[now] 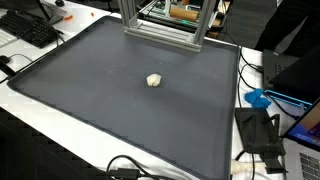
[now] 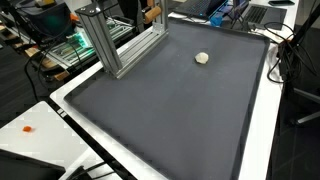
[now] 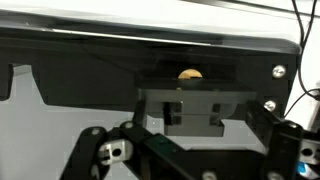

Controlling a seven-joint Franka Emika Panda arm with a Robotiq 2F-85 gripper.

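Note:
A small pale, roundish object (image 1: pixel 153 79) lies alone on the dark grey mat (image 1: pixel 100 85); in the second exterior view the same pale object (image 2: pixel 201 58) sits near the mat's far side. In the wrist view my gripper is open, its black fingers (image 3: pixel 262 122) spread left and right. Ahead of them runs a long black bar with bright metal edges. A small orange-tan round spot (image 3: pixel 190 73) shows on that bar. Between the fingers is a grey block-like shape (image 3: pixel 195 106); what it belongs to, I cannot tell. Neither exterior view clearly shows the gripper.
A metal frame (image 1: pixel 165 33) stands at the mat's far edge, with a wooden cylinder (image 1: pixel 183 13) behind it. A keyboard (image 1: pixel 30 30), a black stand (image 1: pixel 258 132), a blue item (image 1: pixel 257 98) and a laptop (image 1: pixel 300 120) surround the mat. Most of the mat is bare.

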